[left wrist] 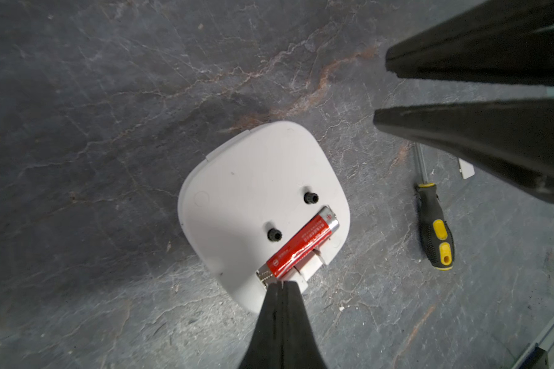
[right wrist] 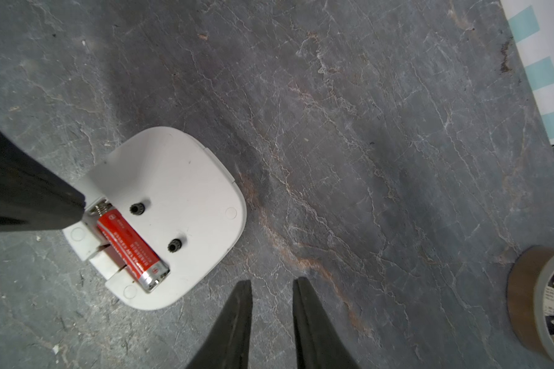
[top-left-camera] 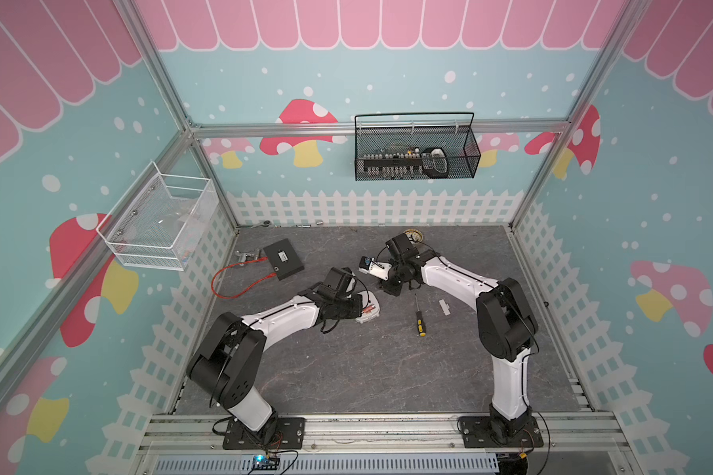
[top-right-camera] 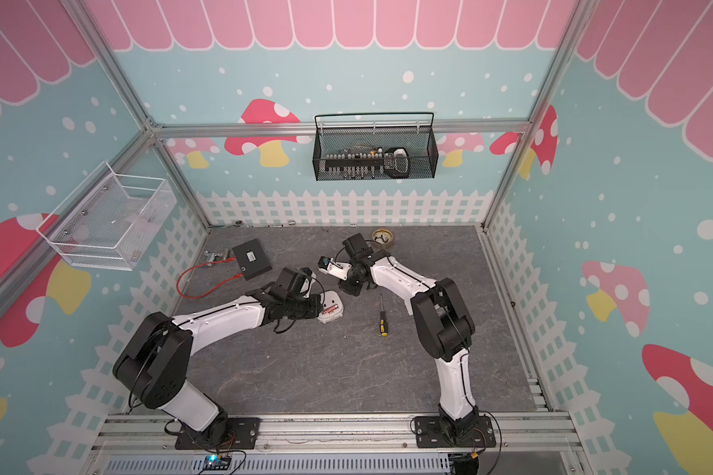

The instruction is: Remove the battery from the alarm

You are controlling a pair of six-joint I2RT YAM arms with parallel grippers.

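Note:
The white alarm lies back-up on the grey table, with a red battery in its open compartment; the same battery (right wrist: 129, 246) shows in the right wrist view. My left gripper hangs over the alarm's compartment edge, shut with nothing seen between its fingers. My right gripper is above the table beside the alarm, its fingers part open and empty.
A yellow-black screwdriver (left wrist: 437, 240) and a small white cover (top-left-camera: 444, 307) lie to the right. A round container (right wrist: 535, 301) stands behind; a dark box (top-left-camera: 283, 259) with red cable lies back left. The front table is clear.

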